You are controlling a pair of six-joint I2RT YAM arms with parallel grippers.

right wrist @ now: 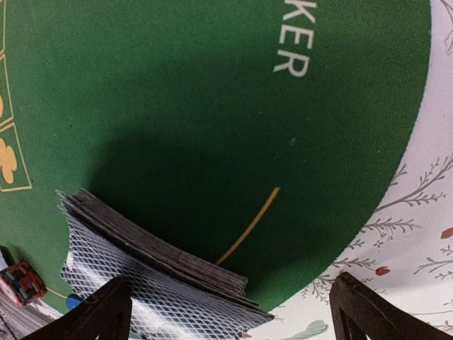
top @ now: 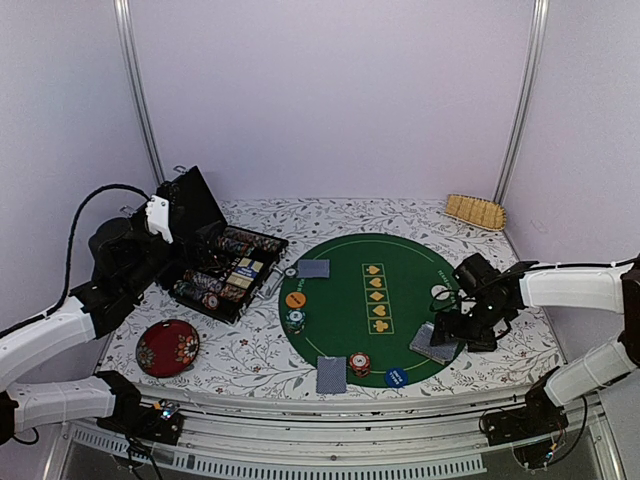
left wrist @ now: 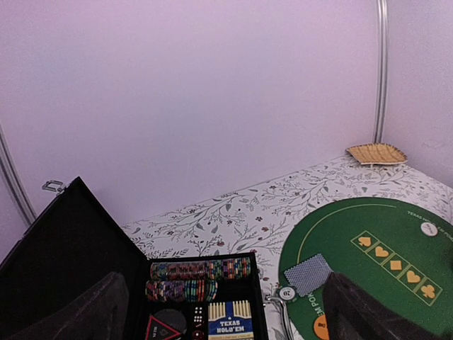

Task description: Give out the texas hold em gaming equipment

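Observation:
A pile of blue-backed cards [top: 430, 347] lies on the right part of the green poker mat [top: 340, 300], filling the lower left of the right wrist view. My right gripper [top: 456, 328] hangs over these cards, open. My left gripper is open, raised near the open black chip case [top: 225, 290], which holds chips and a Texas Hold'em box [left wrist: 230, 326]. Other cards lie at the mat's upper left [top: 313, 269] and front [top: 331, 376]. Chip stacks [top: 358, 361] stand near the mat's edge, with orange [top: 295, 299] and blue [top: 395, 378] discs.
A red floral plate [top: 167, 349] lies at the front left. A yellow basket [top: 474, 210] sits at the back right. The mat's middle and the patterned table behind it are clear.

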